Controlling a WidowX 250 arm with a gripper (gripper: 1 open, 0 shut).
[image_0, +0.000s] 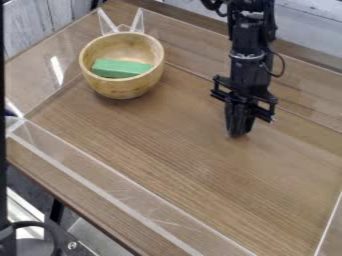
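Observation:
The black arm comes down from the top of the camera view to my gripper (241, 124), which is low over the wooden table (160, 180), right of the middle. The gripper looks shut, with nothing visible between its small dark fingers. A tan bowl (123, 50) at the upper left holds a green block (123, 68).
A pale object (120, 22) stands behind the bowl at the table's back. Dark cables or parts (30, 240) show at the lower left corner. The middle and front of the table are clear.

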